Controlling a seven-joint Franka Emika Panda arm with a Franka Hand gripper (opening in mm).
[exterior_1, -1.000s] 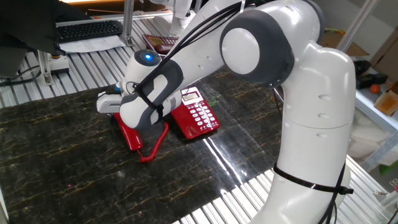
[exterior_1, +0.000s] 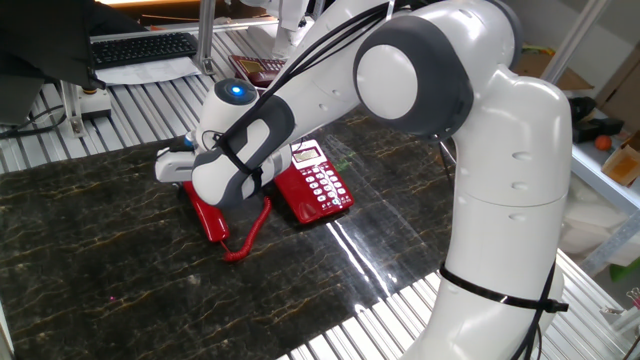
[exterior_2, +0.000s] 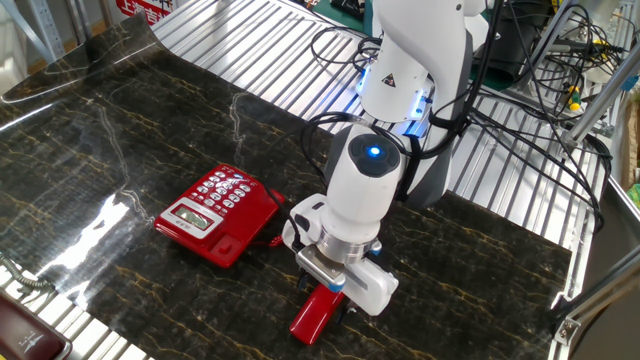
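Observation:
The red telephone handset (exterior_2: 316, 314) lies on the dark marbled sheet, its upper part covered by my hand in exterior view 2. Right over it is my gripper (exterior_2: 325, 296), pointing down. A dark finger (exterior_2: 349, 309) shows at the handset's right side; whether the fingers press on it cannot be made out. In exterior view 1 the arm hides the fingers, while the handset (exterior_1: 208, 218) and its coiled red cord (exterior_1: 246, 243) show below the hand. Beside it sits the red telephone base (exterior_2: 222, 218), with white keys and a small display, its cradle empty.
Marbled sheet (exterior_1: 110, 270) lies bare in front of the handset. A keyboard (exterior_1: 145, 48) and a paper (exterior_1: 150, 71) rest on the slatted table behind. Another dark red device (exterior_2: 28, 330) stands at the near left corner in exterior view 2. Black cables hang along my arm.

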